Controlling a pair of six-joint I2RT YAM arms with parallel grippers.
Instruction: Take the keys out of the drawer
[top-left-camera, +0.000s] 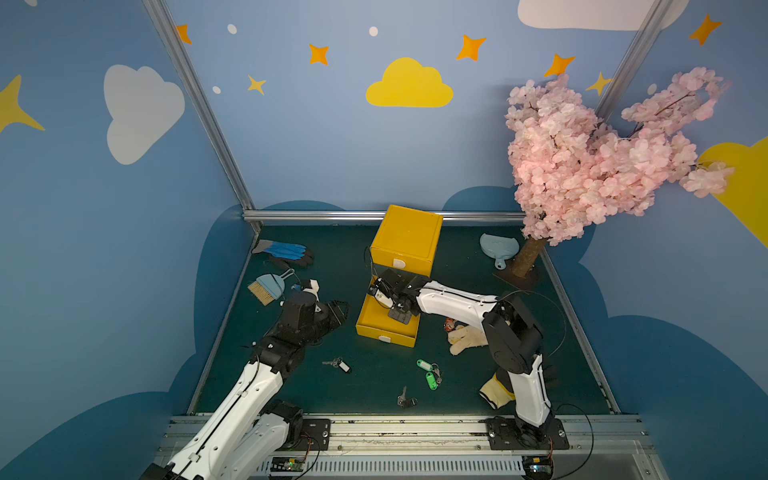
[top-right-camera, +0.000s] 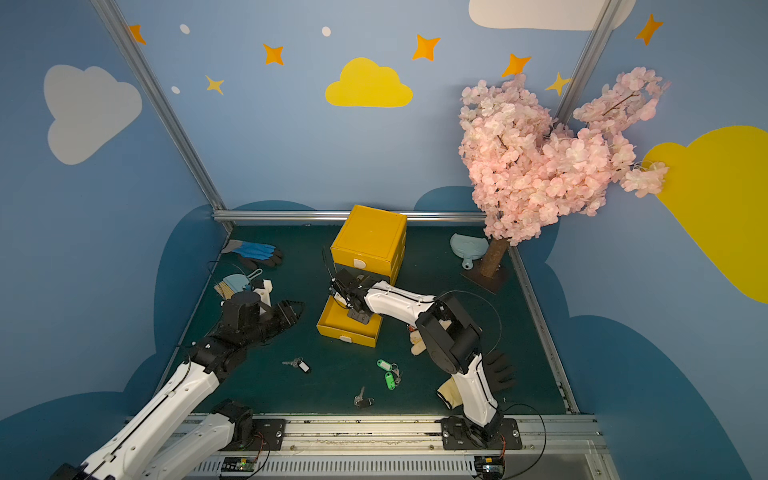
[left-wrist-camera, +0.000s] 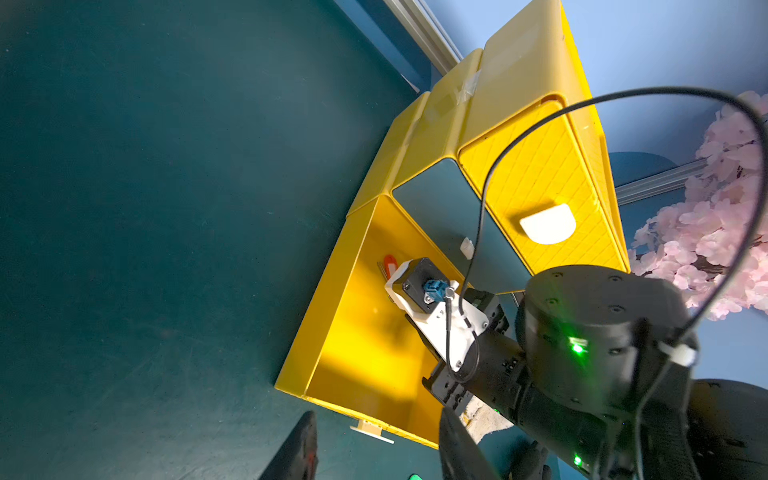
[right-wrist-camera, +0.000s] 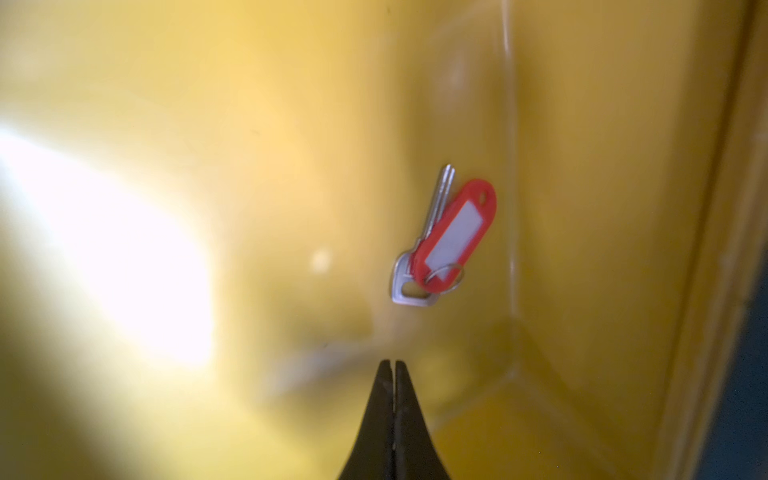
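A silver key (right-wrist-camera: 436, 212) with a red tag (right-wrist-camera: 456, 236) lies on the floor of the yellow drawer (left-wrist-camera: 344, 320), close to a side wall. My right gripper is shut, its fingertips touching each other with nothing between them; it points down inside the pulled-out drawer, apart from the key in the right wrist view. In the left wrist view the right arm covers much of the drawer, and only an end of the red tag (left-wrist-camera: 389, 265) shows. My left gripper stands open and empty, left of the drawer.
Three other key sets lie on the green table in front: one with a white tag (top-left-camera: 344, 366), one with green tags (top-left-camera: 432, 380), one dark (top-left-camera: 406, 400). A beige glove (top-left-camera: 466, 339) is right of the drawer. A brush (top-left-camera: 272, 285) lies at the left.
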